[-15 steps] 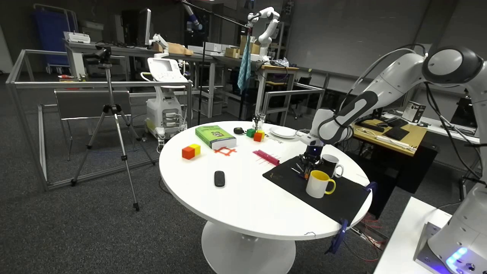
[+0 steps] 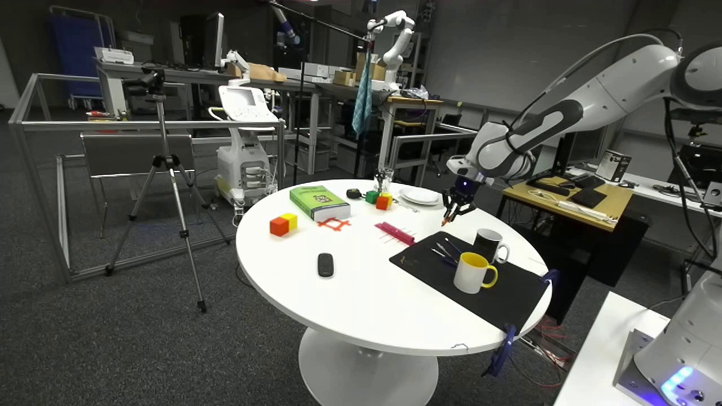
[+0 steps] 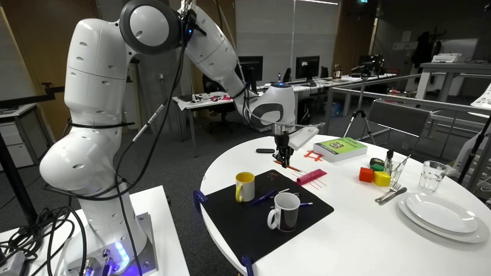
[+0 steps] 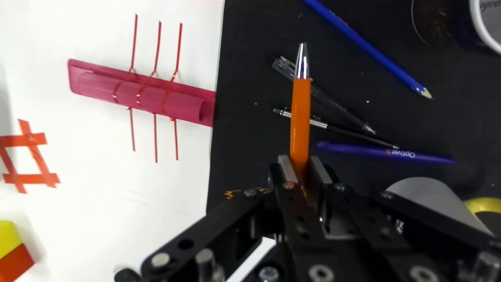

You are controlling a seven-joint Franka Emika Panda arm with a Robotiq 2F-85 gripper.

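In the wrist view an orange pen (image 4: 300, 117) with a silver tip is clamped between the fingers of my gripper, which is shut on it. The pen points away from the fingers, raised over the black mat (image 4: 249, 141). Beneath it on the mat lie a clear pen (image 4: 338, 105), a thin black pen (image 4: 357, 133), a purple pen (image 4: 375, 151) and a blue pencil (image 4: 366, 44). To the left, a magenta rolled sheet (image 4: 141, 91) with red ties rests on the white table. In exterior view 2 my gripper (image 3: 283, 163) hangs above the tabletop with the orange pen showing.
A yellow-lined mug (image 3: 245, 188) and a black-and-white mug (image 3: 284, 214) stand on the mat. Further off are a green book (image 3: 339, 148), plates (image 3: 465, 234), coloured cubes (image 3: 381, 178) and glasses (image 3: 432, 176). The white table is clear around the black phone (image 2: 325, 264).
My gripper has risen from low among the pens beside the mugs, lifting the orange pen clear of the mat. The mugs and other table objects have stayed in place.
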